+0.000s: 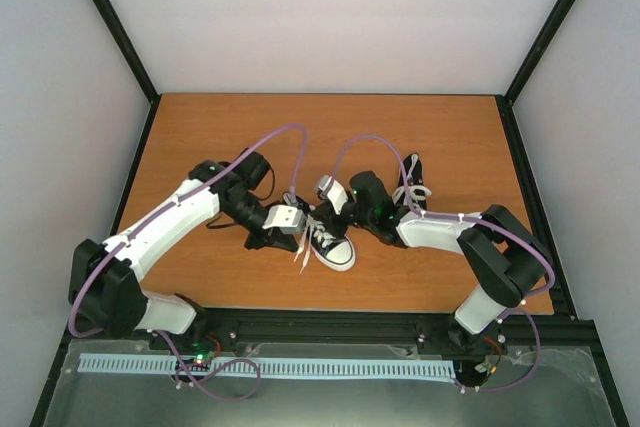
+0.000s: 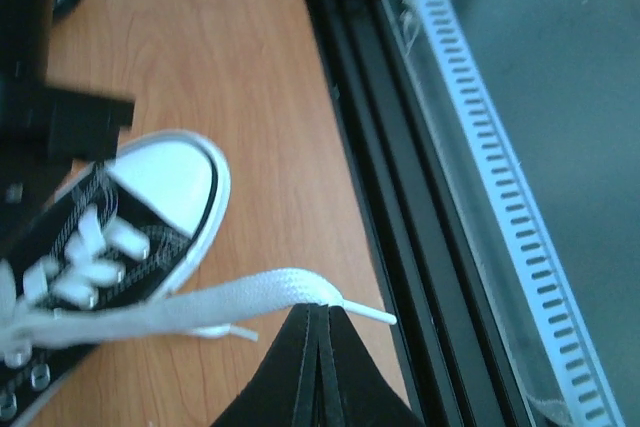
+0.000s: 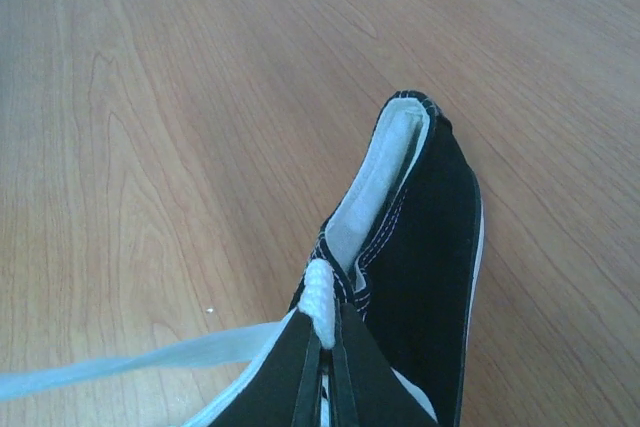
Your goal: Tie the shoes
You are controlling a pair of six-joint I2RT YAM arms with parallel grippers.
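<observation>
A black shoe with a white toe (image 1: 338,253) lies in the middle of the table, its laces between my two grippers. In the left wrist view, my left gripper is shut on a white lace (image 2: 230,302) beside the toe. The lace's thin tip (image 2: 370,312) pokes out past the fingers. Over the shoe's throat, my right gripper is shut on a folded piece of white lace (image 3: 318,292). Another stretch of lace (image 3: 150,359) leads off to the left there. The right arm hides part of the shoe from above.
A second black shoe (image 1: 411,179) with white laces stands behind the right forearm. The table's front edge (image 2: 375,197) is close to the left gripper. Bare wood (image 1: 300,110) lies along the back.
</observation>
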